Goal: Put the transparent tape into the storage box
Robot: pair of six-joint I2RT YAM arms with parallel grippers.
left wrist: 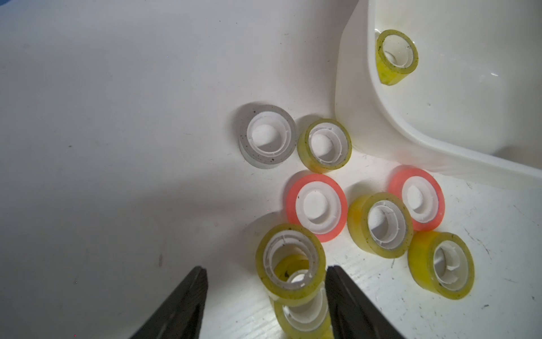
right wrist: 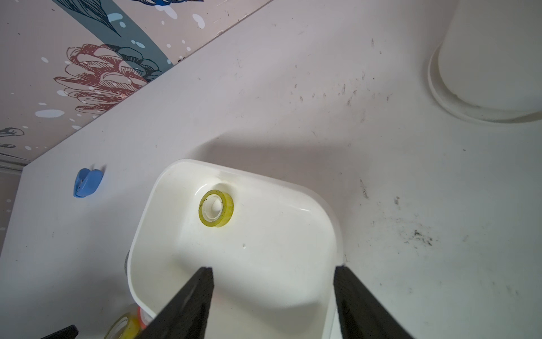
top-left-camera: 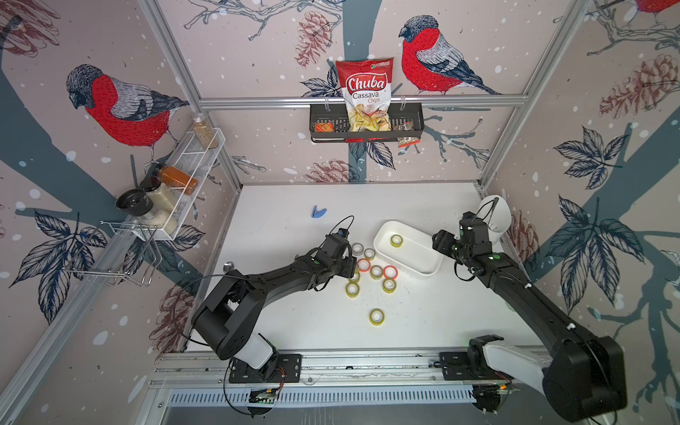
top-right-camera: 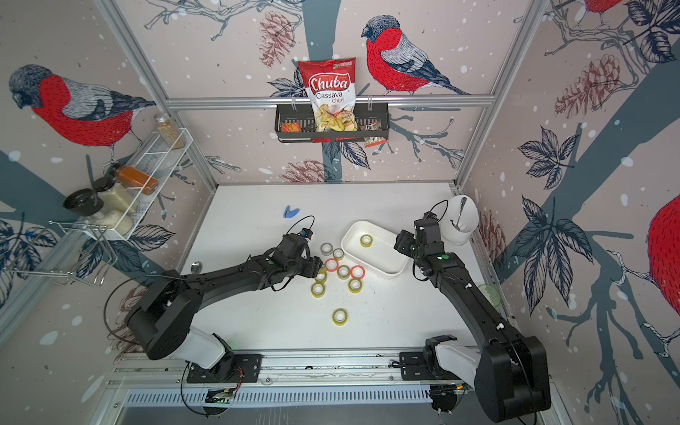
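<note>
The white storage box (top-left-camera: 418,263) stands right of centre on the table, with one yellowish transparent tape roll (right wrist: 216,208) on its floor near the far left corner. Outside it, to the left and front, lie several rolls, among them a grey-white roll (left wrist: 267,136), a small yellow roll (left wrist: 324,145) and red rolls (left wrist: 316,206). My left gripper is open above the rolls. A yellow roll (left wrist: 262,265) shows between its fingers in the left wrist view, overlapping another beneath. My right gripper is open, empty, over the box's right end.
One yellow roll (top-left-camera: 377,316) lies apart near the front. A blue clip-like object (top-left-camera: 318,211) lies at the back left. A white round container (top-right-camera: 459,219) stands at the back right. The back table area behind the box is clear.
</note>
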